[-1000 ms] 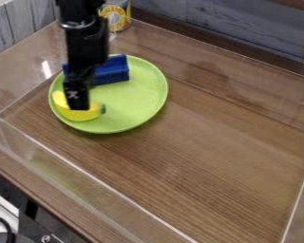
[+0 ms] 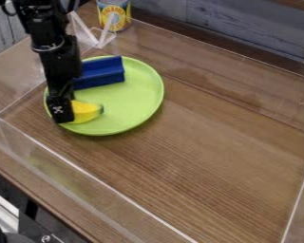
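Observation:
The black gripper [image 2: 64,102] is lowered at the left side of a green plate [image 2: 132,106], its fingertips open at a yellow object [image 2: 85,111] lying on the plate. The arm hides part of that object. A dark blue block [image 2: 102,71] rests at the back of the plate, behind the gripper.
A yellow can [image 2: 113,13] stands at the back edge. The wooden table [image 2: 218,161] is clear to the right and in front of the plate. A clear rail or edge runs along the left.
The gripper has come down and slightly left onto the yellow object, which was more visible earlier.

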